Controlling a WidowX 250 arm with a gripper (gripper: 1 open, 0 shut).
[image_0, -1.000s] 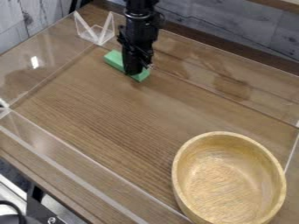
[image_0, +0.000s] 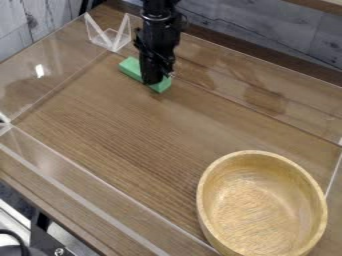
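My black gripper (image_0: 156, 70) reaches down from the top of the camera view onto a green block (image_0: 134, 68), which lies on the wooden table at the upper middle. The fingertips are at the block's right part. They are too small and dark to tell whether they are shut on it.
A large cream bowl (image_0: 261, 230) sits at the lower right. A clear plastic object (image_0: 110, 30) stands at the back left, and another (image_0: 6, 124) is at the left edge. The middle and left of the wooden table (image_0: 120, 150) are otherwise clear.
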